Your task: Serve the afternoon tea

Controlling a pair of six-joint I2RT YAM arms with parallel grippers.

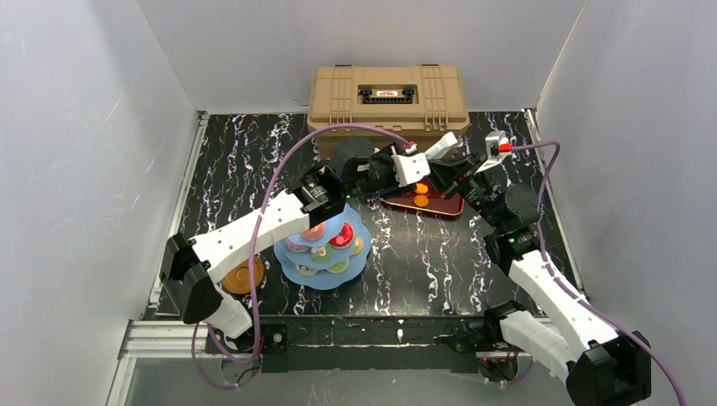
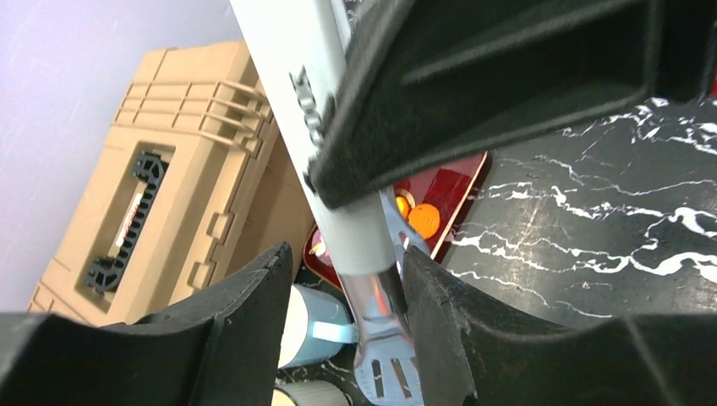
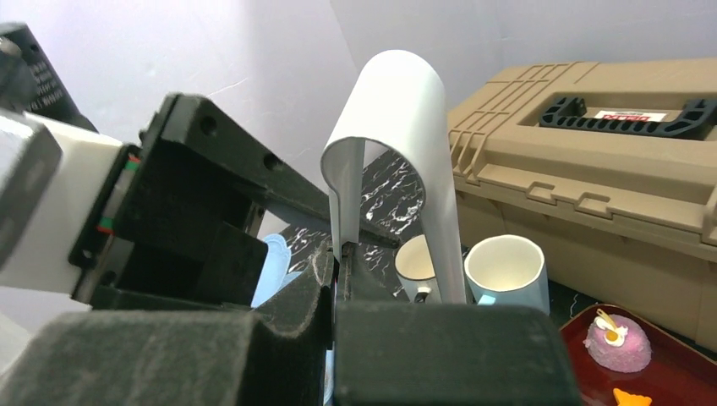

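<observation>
White-handled tongs with a clear slotted end hang tilted in the left wrist view. My right gripper is shut on their handle. In the right wrist view the bent top of the tongs stands up above its fingers. My left gripper is open, with its fingers to either side of the tongs' lower part; whether they touch it cannot be told. A dark red tray below carries orange pieces and a pink cake. The tiered blue stand holds several cakes, partly hidden by my left arm.
A tan case stands along the back. A light blue mug and a cream cup are before it. A brown round lid lies at the left, partly covered by the arm. Clear marble surface lies front right.
</observation>
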